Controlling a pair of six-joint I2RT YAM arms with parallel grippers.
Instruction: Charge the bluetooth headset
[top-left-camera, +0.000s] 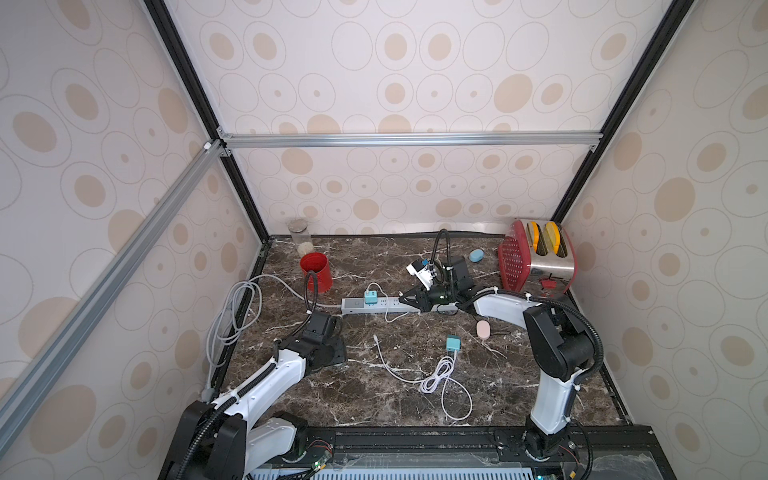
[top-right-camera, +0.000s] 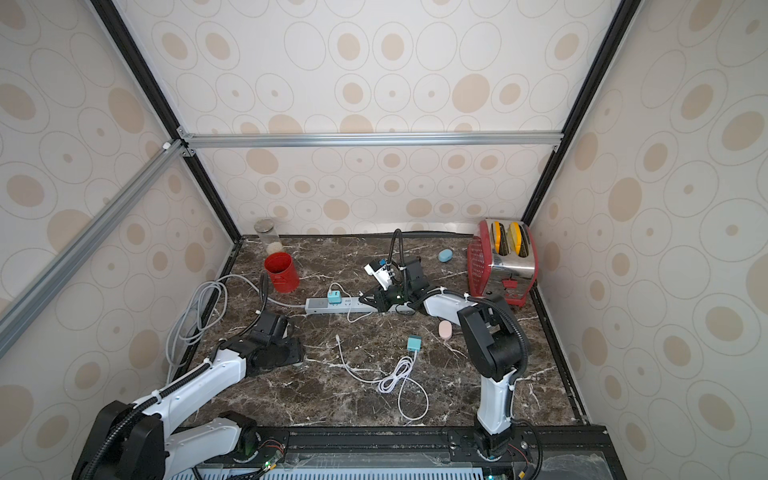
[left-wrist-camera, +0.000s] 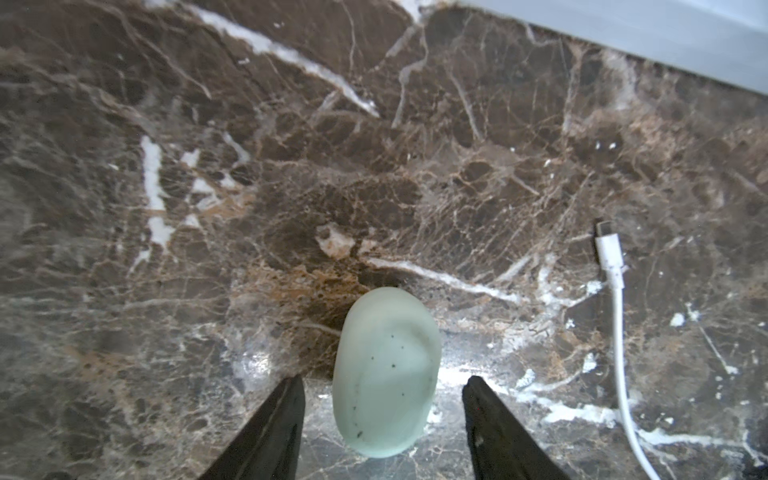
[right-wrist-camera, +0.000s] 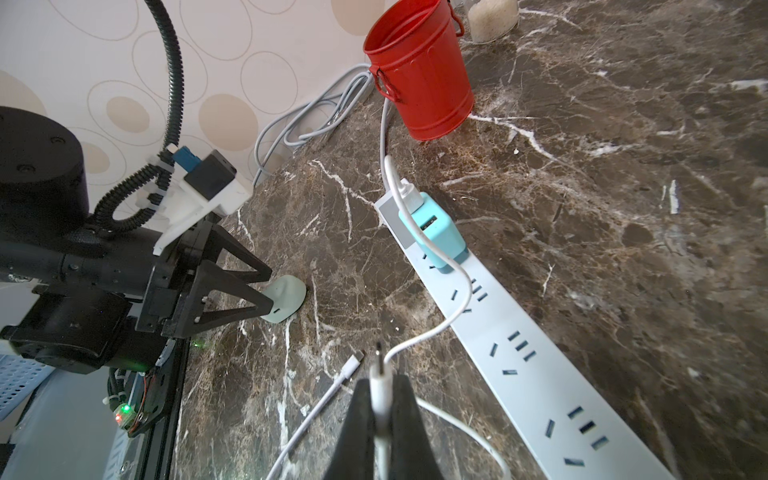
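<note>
In the left wrist view, the pale green headset case lies on the marble table. My left gripper is open, one finger on either side of the lower part of the case, with a gap on both sides. The right wrist view shows the same left gripper close by the case. My right gripper is shut on the white charging cable's plug, its metal tip pointing up. That cable rises to a blue charger seated in the white power strip.
A second white cable's plug lies right of the case; its coil and blue adapter are at the front middle. A red bucket, pink case, blue case and toaster stand around.
</note>
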